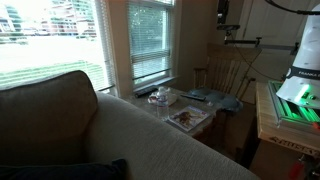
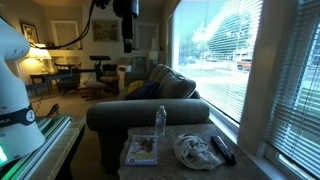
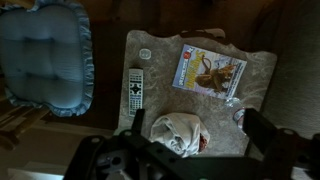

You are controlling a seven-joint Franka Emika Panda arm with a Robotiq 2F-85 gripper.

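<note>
My gripper hangs high above a small stone-topped table (image 3: 160, 62), its two dark fingers wide apart with nothing between them. In exterior view 2 the gripper (image 2: 127, 45) is seen at the upper left, well clear of everything on the tabletop. A picture-covered magazine or case (image 3: 208, 72) lies flat there. The remote (image 3: 136, 92) rests near one edge. A crumpled white cloth or bag (image 3: 178, 134) sits below the gripper; something coloured shows at its side. A clear bottle (image 2: 160, 121) stands upright beside the magazine (image 2: 142, 150).
The grey sofa (image 1: 150, 140) borders the table on one side, windows with blinds (image 2: 218, 60) on another. A chair with a blue cushion (image 3: 45, 58) stands nearby. Bare tabletop shows between the remote and the magazine.
</note>
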